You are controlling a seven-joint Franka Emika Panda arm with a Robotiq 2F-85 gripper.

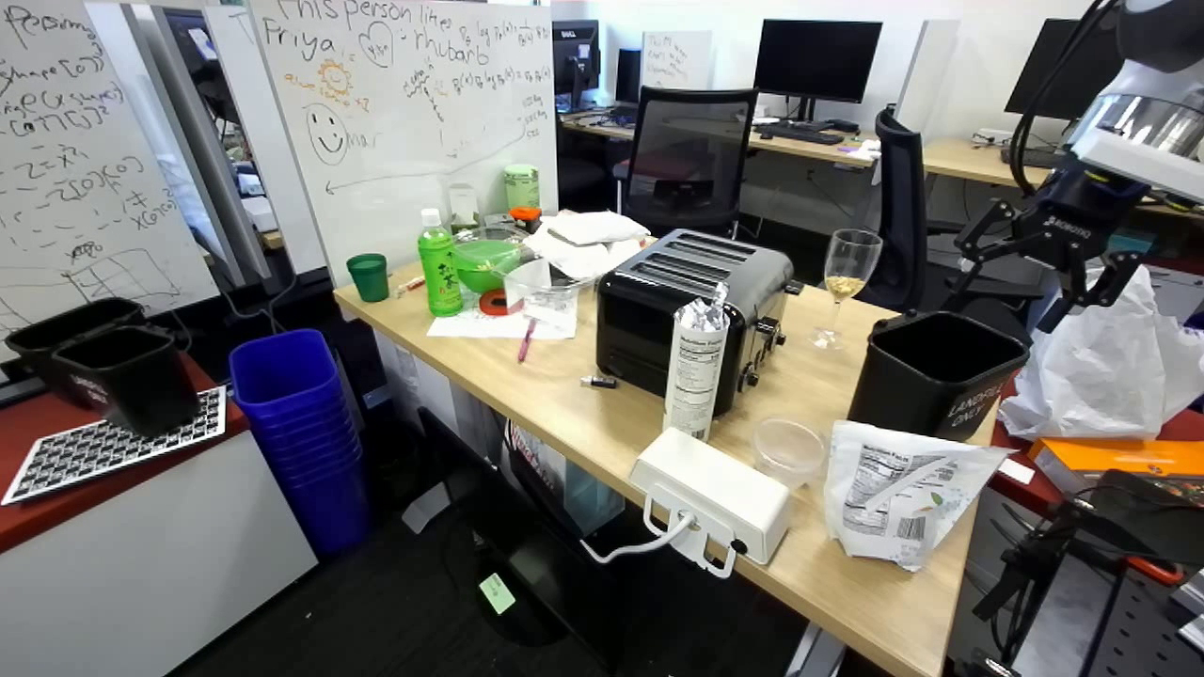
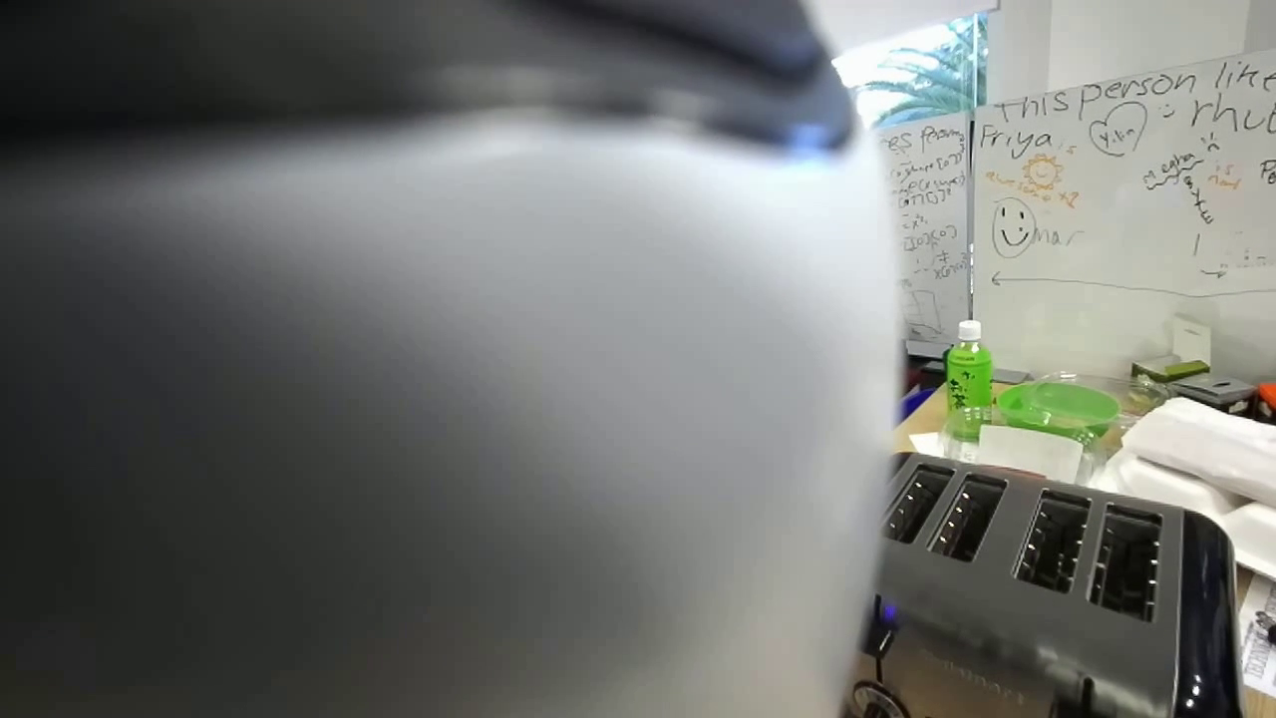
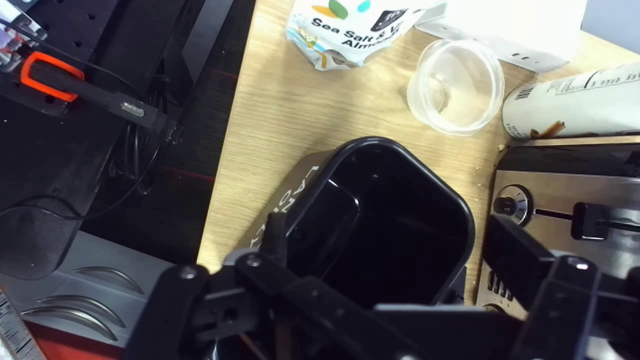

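Observation:
My gripper hangs open above and behind the black bin, its fingers spread wide with nothing between them. The black landfill bin stands upright near the table's right edge. In the wrist view the bin is seen from above and its visible interior looks empty, though my fingers cover its near part. An almond pouch stands in front of the bin, and beside that pouch is a clear round cup. The black four-slot toaster sits mid-table with a tall can against its front.
A stemmed glass with bits in it stands between toaster and bin. A white box-shaped device sits at the front edge. Farther back are a green bottle and a green bowl. The arm blocks most of exterior view 2.

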